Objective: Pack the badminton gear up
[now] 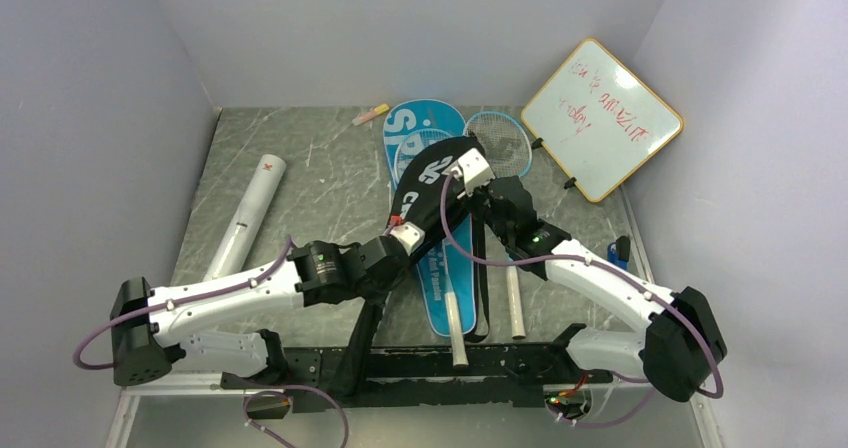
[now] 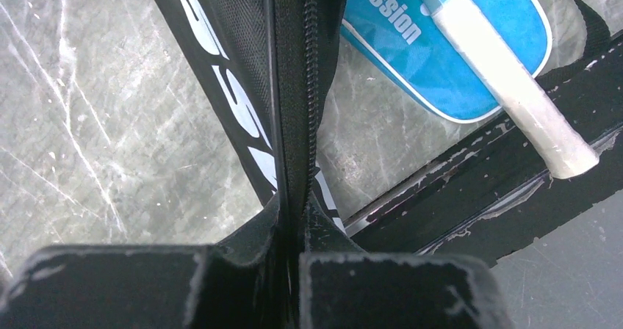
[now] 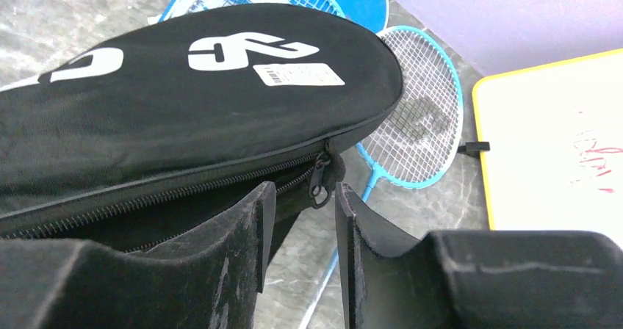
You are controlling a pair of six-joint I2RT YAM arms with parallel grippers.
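The black racket bag (image 1: 430, 183) lies diagonally over the blue bag (image 1: 400, 123) and rackets. My left gripper is shut on the black bag's zippered edge, which runs up through its fingers. In the right wrist view, my right gripper is part open, just short of the zipper pull (image 3: 319, 178) at the bag's rounded end, with nothing visible between its fingertips. One blue racket (image 3: 408, 109) lies right of the bag; another racket's white handle (image 2: 514, 87) rests on the blue bag.
A white tube (image 1: 245, 213) lies at left, a small yellow-capped tube (image 1: 371, 115) at the back. A whiteboard (image 1: 600, 118) stands at right, blue items (image 1: 618, 253) below it. The left of the table is mostly clear.
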